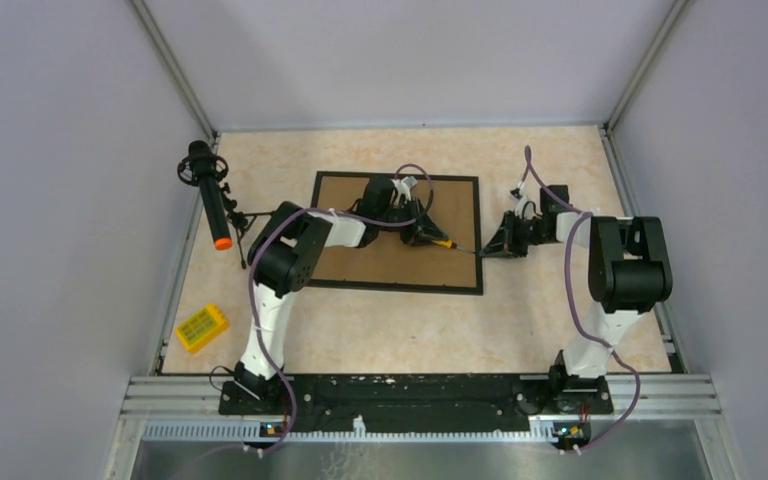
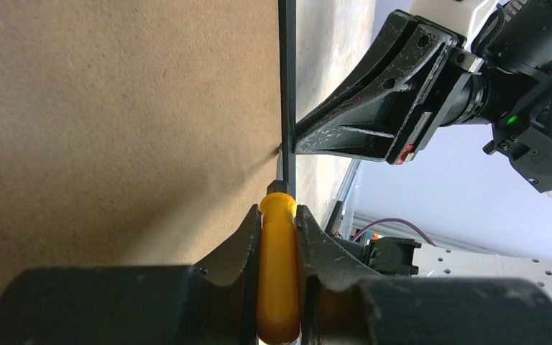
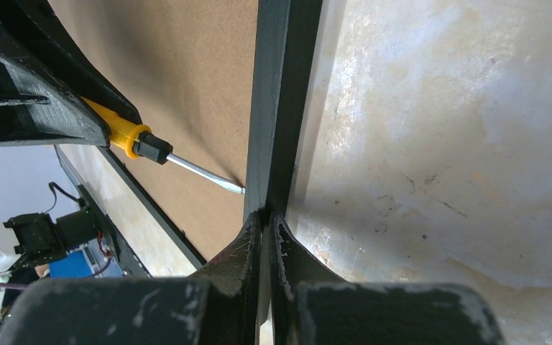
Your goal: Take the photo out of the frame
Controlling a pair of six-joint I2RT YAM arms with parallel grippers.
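Observation:
A black picture frame (image 1: 400,289) lies back up, brown backing board (image 1: 360,267) showing. My left gripper is shut on a yellow-handled screwdriver (image 3: 118,129), held low over the board, with the metal tip at the inner edge of the frame's right side (image 3: 277,86). My right gripper is shut at that same side from outside, its fingertips against the black strip; whether anything is between them is hard to see, and they look closed together. No photo is visible.
A yellow case (image 1: 200,326) lies at the front left of the table. A black stand-mounted tube (image 1: 210,195) is at the back left. The table (image 1: 400,340) is clear in front of the frame and behind it.

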